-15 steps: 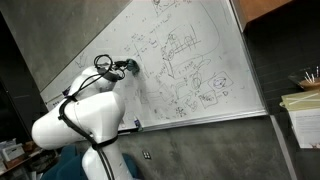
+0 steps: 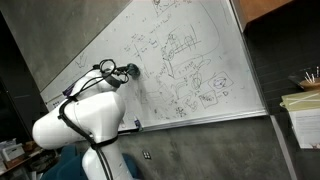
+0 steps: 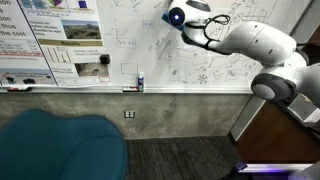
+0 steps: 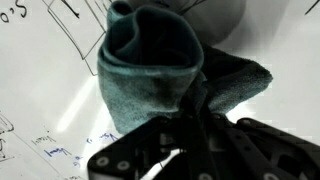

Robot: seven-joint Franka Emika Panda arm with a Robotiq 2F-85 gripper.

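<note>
A bunched dark teal cloth (image 4: 150, 70) fills the middle of the wrist view, and my gripper is shut on it. The dark fingers are in plain view below the folds. Behind the cloth is the whiteboard (image 4: 35, 95), covered in black and blue writing; a round grey shadow falls on it beyond the cloth. In exterior view 1 the cloth shows as a small dark patch (image 2: 132, 71) at the left part of the whiteboard (image 2: 215, 50). Whether the cloth touches the board I cannot tell.
Along the whiteboard's bottom ledge (image 3: 185, 93) stands a small bottle (image 3: 140, 80), with posters above. A teal chair (image 3: 65, 140) stands below. In exterior view 1, a shelf (image 2: 303, 105) is at the right.
The arm's end and the cloth have shifted slightly at the board, a little lower than about a second ago. The rest of the scene looks the same.
</note>
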